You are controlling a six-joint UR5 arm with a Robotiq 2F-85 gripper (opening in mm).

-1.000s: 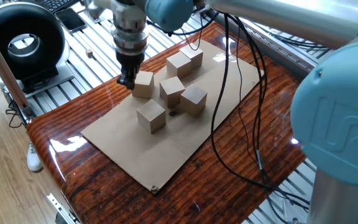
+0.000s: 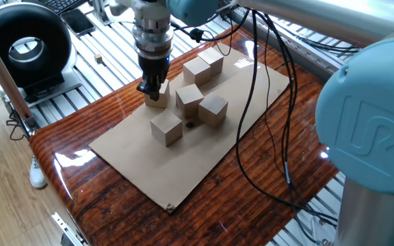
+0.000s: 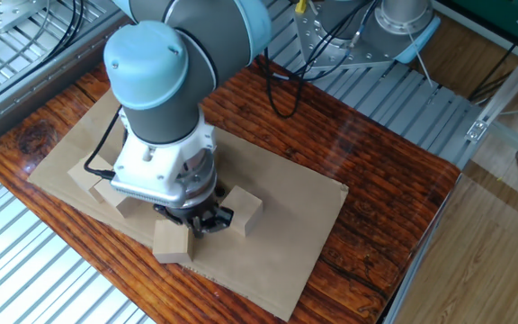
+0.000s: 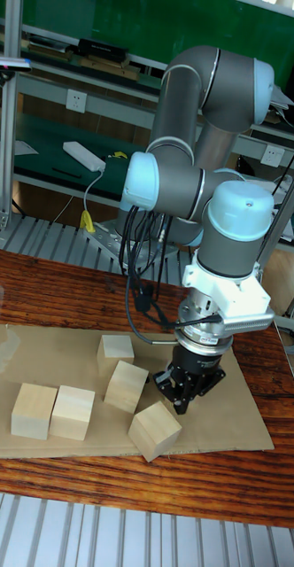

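Observation:
Several plain wooden cubes stand on a cardboard sheet [image 2: 149, 160]. My gripper [image 2: 152, 93] points down in front of the leftmost cube [image 2: 159, 99], partly covering it in exterior view 1. From exterior view 2, the gripper [image 3: 207, 221] appears between that cube [image 3: 172, 241] and another cube [image 3: 244, 211]. Exterior view 3 has the gripper [image 4: 188, 392] just right of the near cube [image 4: 156, 431]; nothing clearly shows held in it. Its dark fingers are too small and overlapped to tell how far apart they stand. The arm hides some cubes in exterior view 2.
Two cubes sit side by side at the far end, one [image 2: 196, 70] against the other [image 2: 212, 60]. A middle cube [image 2: 189, 100] is close to its neighbour [image 2: 213, 110]. Black cables [image 2: 246, 116] hang over the sheet. The sheet's near end is bare.
In exterior view 1 my gripper has shifted right, from beside the leftmost cube to in front of it. The cubes have not moved.

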